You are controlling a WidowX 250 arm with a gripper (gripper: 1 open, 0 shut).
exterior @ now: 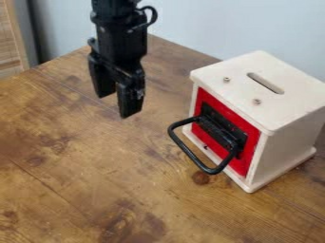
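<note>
The black gripper (113, 85) hangs above the wooden tabletop at the upper middle left, its two fingers apart with nothing visible between them. To its right stands a pale wooden box (268, 90) with a slot and screws on top. Its red front panel (208, 149) carries a black fitting with a looped black handle (193, 156) sticking out toward the table. The gripper is apart from the box, to the left of it and higher.
The bare tabletop (76, 171) is clear to the left and in front of the box. A pale wall stands behind, and a wooden panel is at the far upper left edge.
</note>
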